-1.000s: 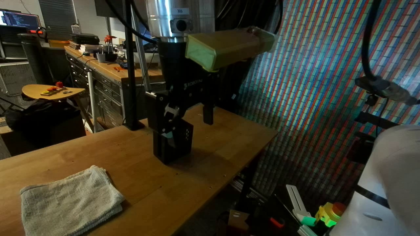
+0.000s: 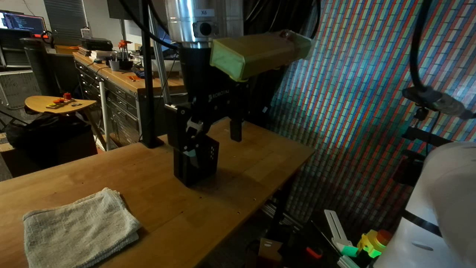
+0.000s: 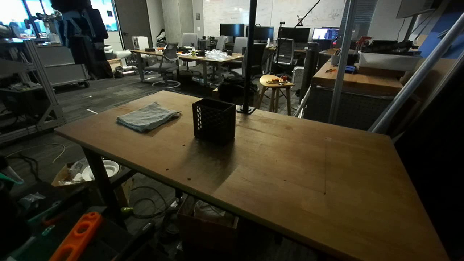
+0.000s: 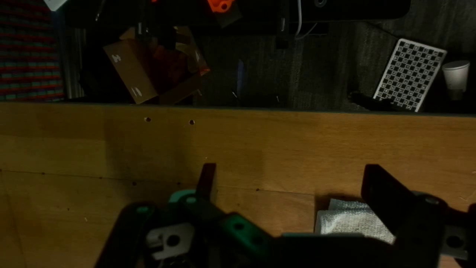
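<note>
My gripper (image 2: 213, 143) hangs over the wooden table in exterior view 1, pointing down. Its fingers stand wide apart in the wrist view (image 4: 290, 178), with no object visibly held between their tips. A black basket with perforated sides (image 2: 196, 166) stands upright on the table, behind or below the nearer finger; whether they touch cannot be told. Exterior view 2 shows the same basket (image 3: 214, 121) without the arm. A folded grey cloth (image 2: 80, 227) lies flat, apart from the basket; in the wrist view the right finger partly covers the cloth (image 4: 352, 221).
Bare wood covers most of the table (image 3: 295, 174). A black upright post (image 3: 248, 56) rises at the far edge, close to the basket. In exterior view 1 a white rounded robot part (image 2: 439, 201) fills the lower right, off the table.
</note>
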